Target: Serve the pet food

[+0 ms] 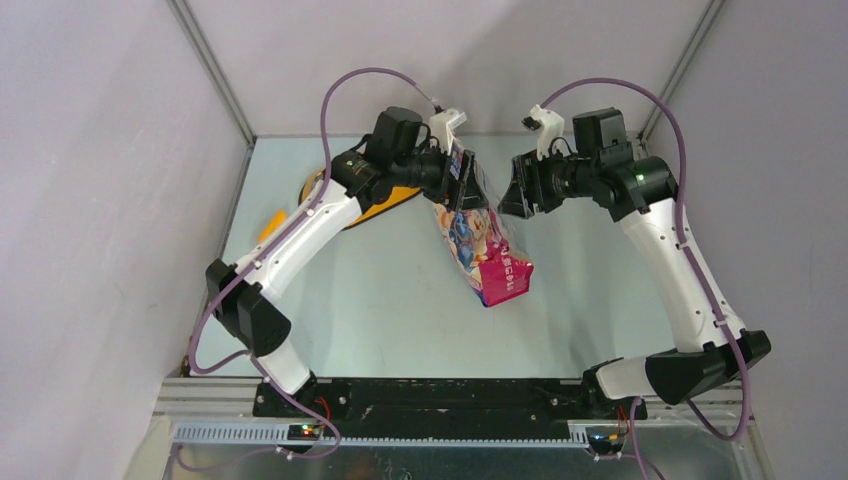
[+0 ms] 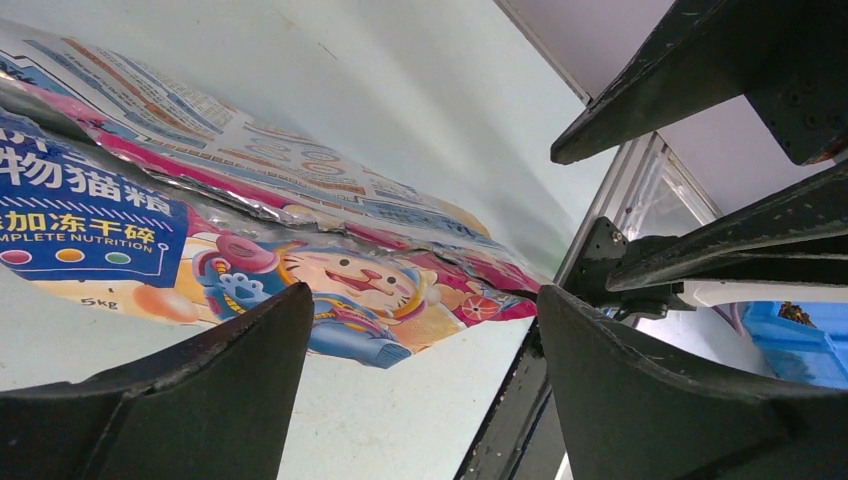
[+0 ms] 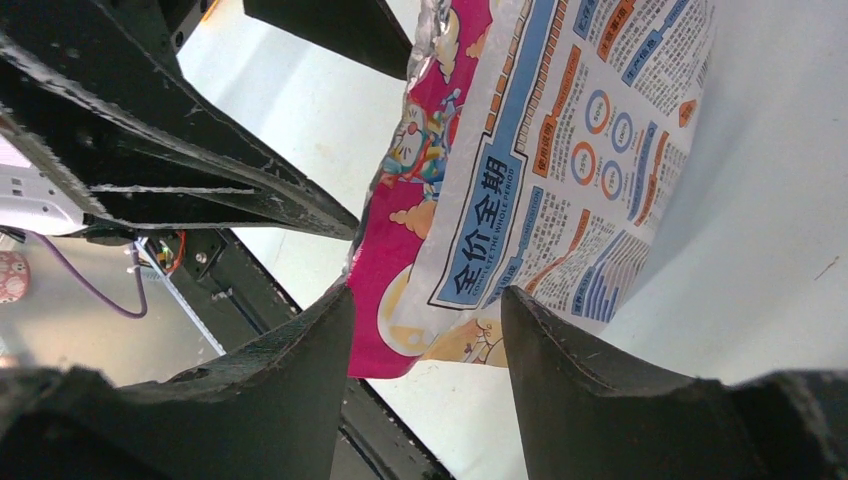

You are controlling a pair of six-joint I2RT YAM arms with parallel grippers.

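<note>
A printed cat food bag (image 1: 485, 260) lies upright-to-slanted in the middle of the table, colourful front and text-covered back visible; its crinkled top seam (image 2: 230, 200) runs across the left wrist view. My left gripper (image 1: 460, 190) is over the bag's upper part, fingers parted, with the bag beyond its fingertips in its wrist view (image 2: 422, 300). My right gripper (image 1: 515, 195) faces it from the bag's right side, also parted, the bag (image 3: 560, 160) filling the space past its fingertips.
A yellow-orange object (image 1: 385, 200) with a dark edge lies behind my left arm, and a smaller yellow item (image 1: 270, 222) sits at the table's left. The front and right of the table are clear.
</note>
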